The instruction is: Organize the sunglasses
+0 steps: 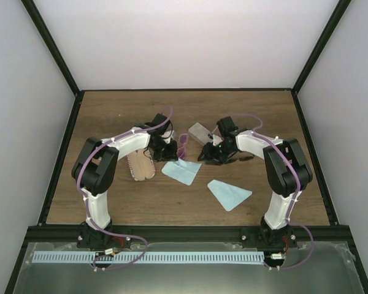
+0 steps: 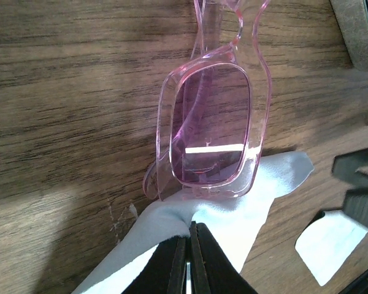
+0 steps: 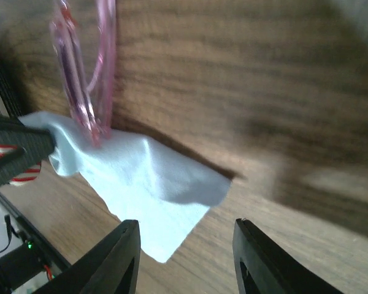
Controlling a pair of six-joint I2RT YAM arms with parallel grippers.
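Note:
Clear pink sunglasses (image 2: 211, 122) (image 1: 183, 144) lie between my arms, partly over a light blue cloth (image 2: 233, 233) (image 3: 147, 202). In the left wrist view my left gripper is shut on that cloth, pinching up a fold just below the lenses. My right gripper stands open beside the cloth, with nothing between its fingers.
A grey case (image 1: 201, 133) lies behind the sunglasses. A second blue cloth (image 1: 229, 194) is spread at the front right. A striped item (image 1: 141, 168) sits under the left arm. The back of the wooden table and its front middle are clear.

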